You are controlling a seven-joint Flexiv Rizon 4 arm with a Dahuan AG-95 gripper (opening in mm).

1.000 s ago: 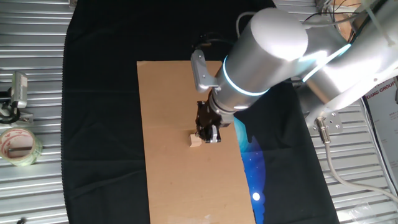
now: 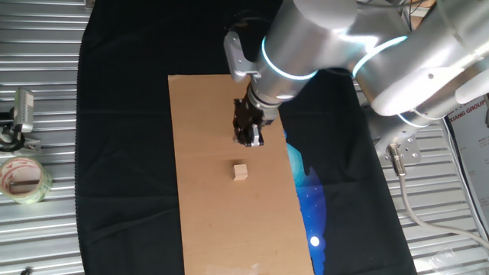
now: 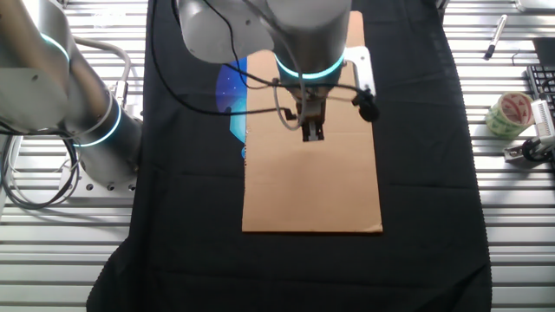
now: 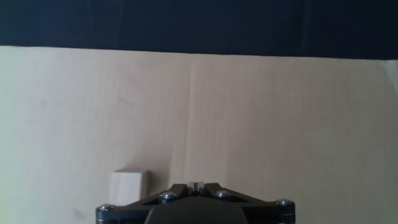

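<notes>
A small pale wooden block [image 2: 240, 172] rests on the brown cardboard sheet [image 2: 221, 221]. In exterior view 1 my gripper [image 2: 251, 143] hangs over the cardboard, a little above the block in the picture and apart from it. The wrist view shows the fingertips of my gripper together, with nothing visible between them. To their left lies the block [image 4: 127, 186], its lower part cut off by the frame or covered by the gripper's linkage. Exterior view 2 has my gripper [image 3: 313, 132] pointing down at the cardboard; there the block is not seen, likely behind the arm.
Black cloth [image 2: 126, 168] surrounds the cardboard. A blue printed shape [image 2: 312, 214] shows along its right edge. A tape roll [image 2: 25, 180] sits far left on the ribbed metal table. Most of the cardboard is bare.
My gripper has moved away from beside the block, upward in exterior view 1 and a little left. The block, partly covered before, now shows clear and has stayed in place.
</notes>
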